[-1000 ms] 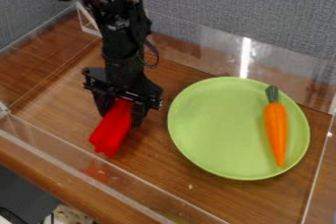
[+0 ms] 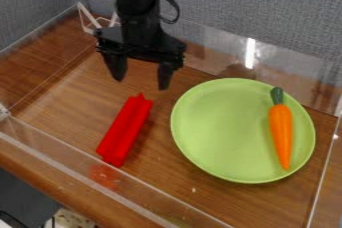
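Observation:
My black gripper point(image 2: 140, 68) hangs over the back left of the wooden table, open, with nothing between its fingers. Below it a red bar-shaped object point(image 2: 124, 129) lies on the wood, running diagonally toward the front. To the right is a green plate point(image 2: 214, 132) with an orange carrot point(image 2: 282, 133) lying on its right side, its green top toward the back.
A grey wall point(image 2: 267, 22) stands behind the table, with clear panels along the table's edges. The wood point(image 2: 54, 92) at the left is otherwise clear.
My gripper was down around the red object a second ago; it has risen and moved back, away from the object, which now lies uncovered on the table.

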